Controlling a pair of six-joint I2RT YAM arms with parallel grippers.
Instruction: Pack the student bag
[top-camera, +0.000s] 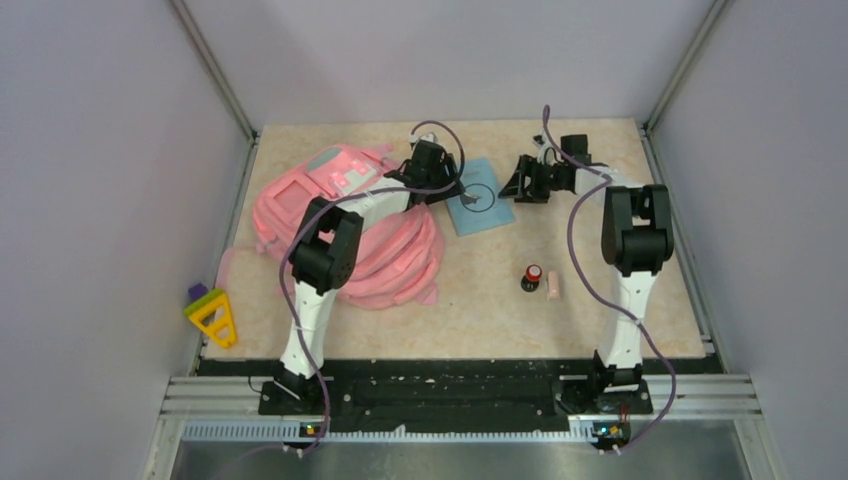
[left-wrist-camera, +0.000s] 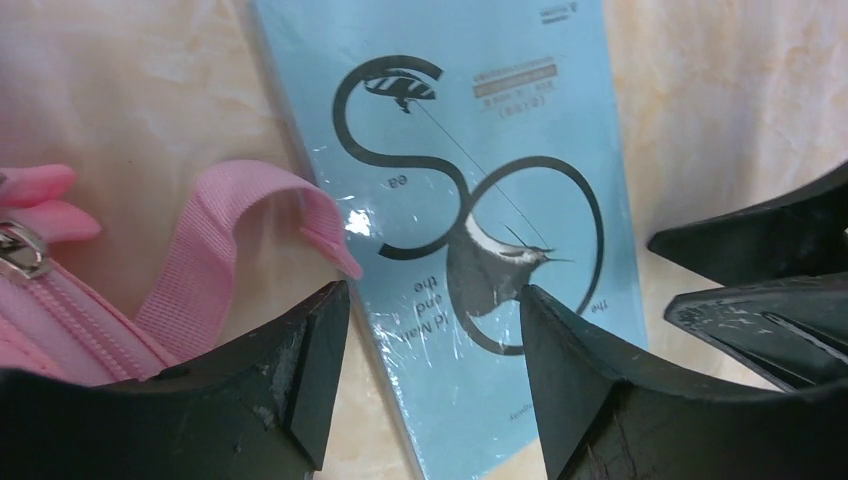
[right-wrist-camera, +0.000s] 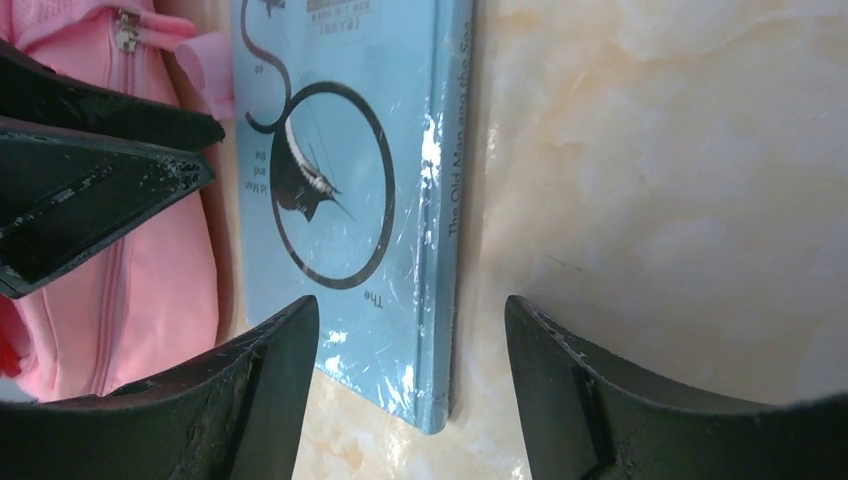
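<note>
A light-blue book (top-camera: 485, 210) lies flat on the table, its spine facing right in the right wrist view. To its left is the pink bag (top-camera: 390, 265), whose strap end (left-wrist-camera: 265, 180) touches or overhangs the book's edge in the left wrist view. My left gripper stands open over the book's left part, nothing between its fingers. At the book's right edge, my right gripper is open too, one finger (right-wrist-camera: 275, 350) on the cover's side of the spine and the other beyond it. Whether either touches the book cannot be told.
A dark bottle with a red cap (top-camera: 532, 278) stands at the lower right, beside a small pink block (top-camera: 553, 285). A yellow triangular piece (top-camera: 213, 318) lies at the far left. Bare table spreads around the lower middle.
</note>
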